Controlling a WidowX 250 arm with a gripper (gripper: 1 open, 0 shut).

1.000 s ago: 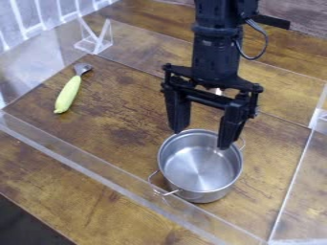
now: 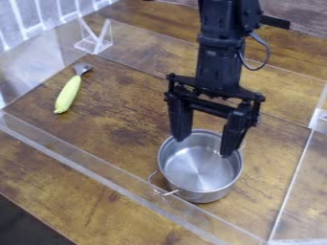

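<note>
The black gripper (image 2: 206, 128) hangs open above a steel pot (image 2: 201, 169), its two fingers spread over the pot's back rim with nothing visible between them. The pot stands on the wooden table with a wire handle at its front left. A pale yellow-green corn-like object (image 2: 68, 92) lies at the far left, with a grey utensil end behind it.
Clear plastic walls (image 2: 102, 180) edge the work area at the front, left and right. A small clear stand (image 2: 96, 38) is at the back left. The wooden table (image 2: 121, 124) is bare between the corn and the pot.
The gripper has shifted very slightly; the pot and the corn-like object are where they were.
</note>
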